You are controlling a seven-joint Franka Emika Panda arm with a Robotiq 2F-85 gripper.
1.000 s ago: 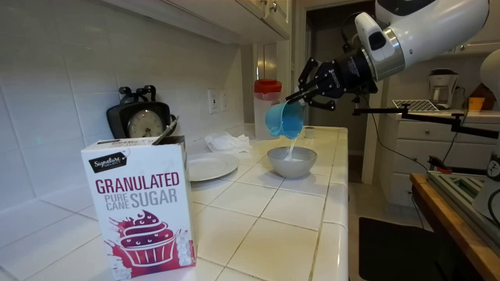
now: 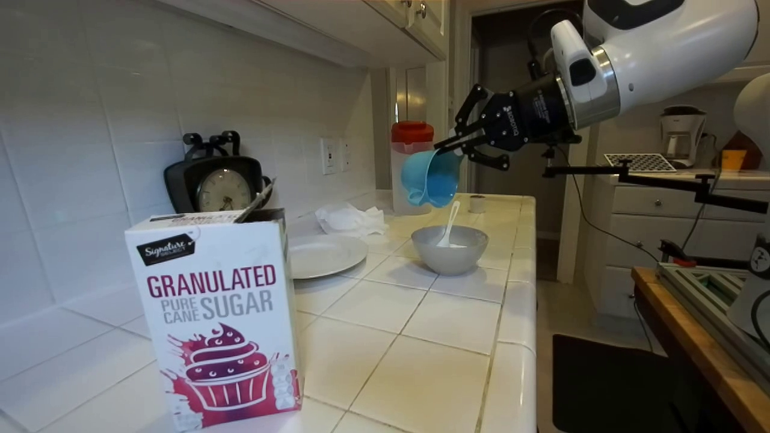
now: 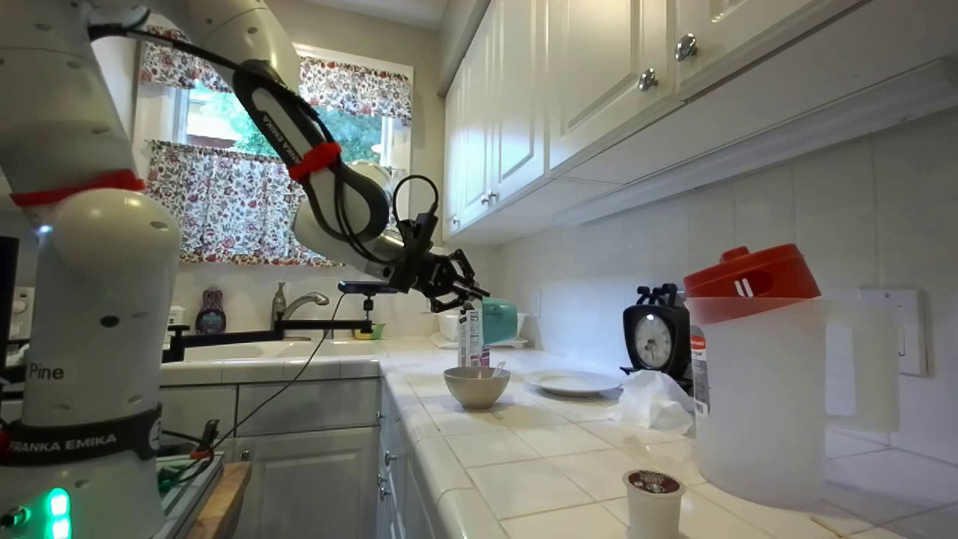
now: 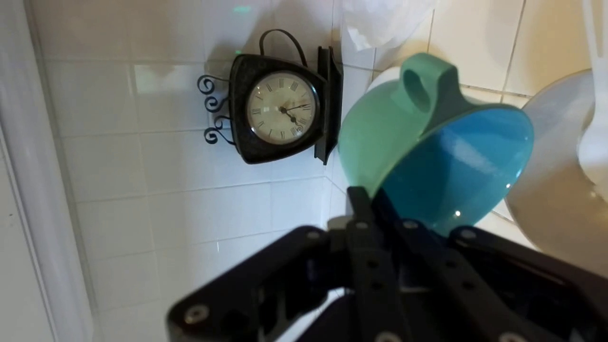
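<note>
A blue-green cup (image 2: 426,177) with a handle hangs tilted in the air, its mouth turned toward the grey bowl (image 2: 440,257). My gripper is shut on the cup's rim, as the wrist view shows. No liquid is visible inside the blue interior in that view. The bowl stands on the tiled counter below and a little to the right of the cup in exterior view 1. A white spoon (image 2: 450,225) leans in the bowl, and some pale stuff lies at its bottom. In exterior view 2 the cup (image 3: 499,322) is above and behind the bowl (image 3: 477,388).
A sugar box (image 2: 216,317) stands at the counter's near end. Close to the wall are a white plate (image 2: 325,256), crumpled paper (image 2: 351,219), a black clock (image 2: 225,184) and a red-lidded pitcher (image 3: 759,395). A small pod cup (image 3: 653,503) stands near the pitcher.
The cup and gripper have moved slightly up and to the left in exterior view 1. The cup's mouth has come away from above the spoon, whose handle now shows more fully.
</note>
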